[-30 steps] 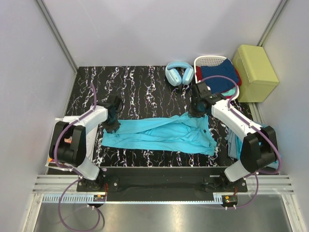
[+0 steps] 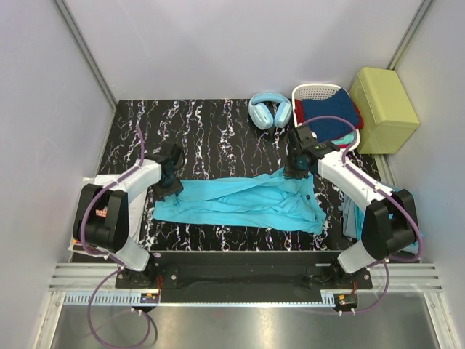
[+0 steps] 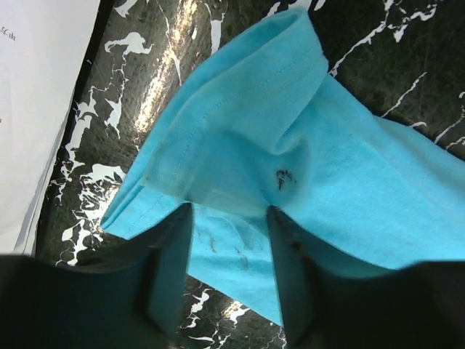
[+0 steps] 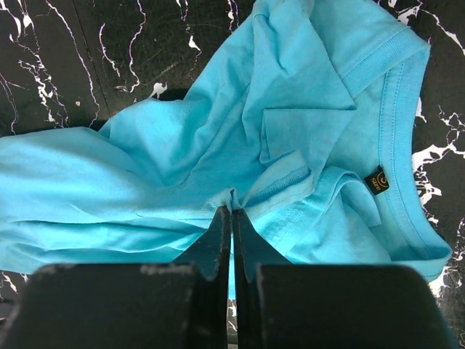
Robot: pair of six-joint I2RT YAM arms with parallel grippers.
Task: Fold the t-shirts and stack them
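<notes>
A turquoise t-shirt lies partly folded in a long strip across the dark marbled table, bunched at its right end where the collar and label show in the right wrist view. My left gripper is open over the shirt's left end, its fingertips at the folded fabric. My right gripper is shut, its tips down at a small pinched-looking ridge of the shirt's right part; whether cloth is between them is hard to tell.
A white basket with folded clothes, blue headphones and a yellow-green box stand at the back right. More blue cloth lies at the right edge, papers at the left. The back middle is clear.
My left gripper has shifted very slightly at the shirt's left end; the right arm and the shirt look unchanged.
</notes>
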